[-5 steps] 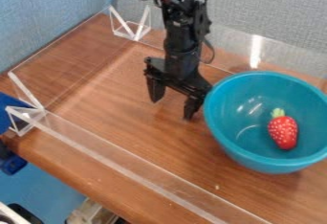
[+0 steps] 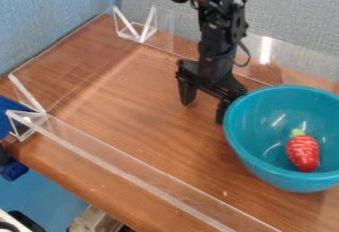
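Note:
My black gripper [image 2: 204, 103] hangs open above the wooden table [image 2: 146, 147], just left of and slightly behind a turquoise bowl [image 2: 284, 174], with nothing visible between its fingers. Inside the bowl, toward its right side, lies a red strawberry [image 2: 302, 153] with a pale green top.
Clear acrylic barriers with white triangular brackets [image 2: 30, 117] line the table's edges. Padded grey-blue walls stand behind and at the left. A dark blue object [image 2: 11, 167] is beside the table at the left. The left and middle of the table are clear.
My gripper has shifted to the right, toward the bowl. The bowl sits a little further right and lower in view than before, with the strawberry in it.

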